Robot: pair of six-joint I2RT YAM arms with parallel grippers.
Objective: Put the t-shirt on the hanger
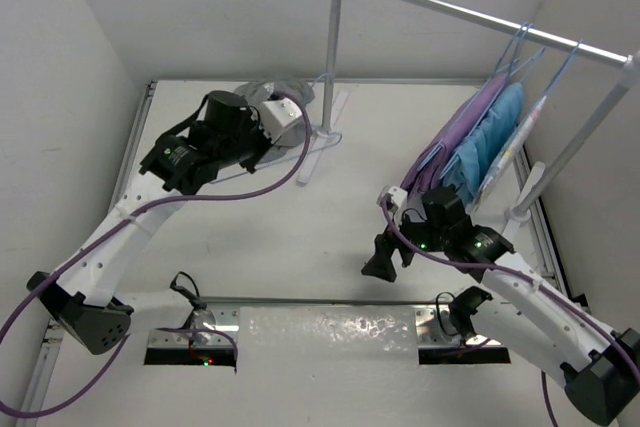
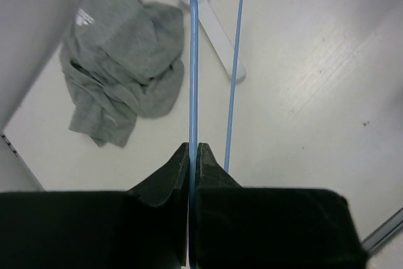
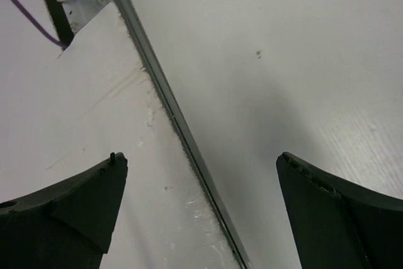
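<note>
The blue hanger [image 2: 194,80] runs between the fingertips of my left gripper, which is shut on its thin bar. In the top view the hanger [image 1: 325,141] is low by the rack's left post, reaching right of the left gripper [image 1: 249,166]. A crumpled grey t-shirt [image 2: 129,48] lies on the table at the back left; the left arm partly covers the shirt [image 1: 285,90] from above. My right gripper has its fingers wide apart and empty, over the table's front edge.
A rail [image 1: 450,9] spans the rack, with a purple garment [image 1: 455,137] and a blue garment [image 1: 488,137] hanging at its right, behind the right arm. The rack's left foot [image 1: 312,162] stands near the hanger. The table's middle [image 1: 290,237] is bare.
</note>
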